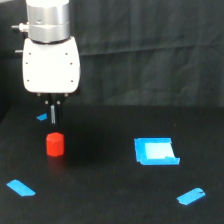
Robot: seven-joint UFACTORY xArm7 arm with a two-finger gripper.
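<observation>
A small red object, blocky or cylindrical, stands upright on the dark table at the left of the camera view. Directly above it is my gripper, pointing down from the white arm. A dark gap separates the fingertips from the red top, so the two look apart. The fingers are thin and dark against a dark backdrop, and their spacing is too small to make out.
A white square bordered by blue tape lies to the right. Blue tape strips mark the front left, the front right and the back left. Bare table lies between the red object and the square.
</observation>
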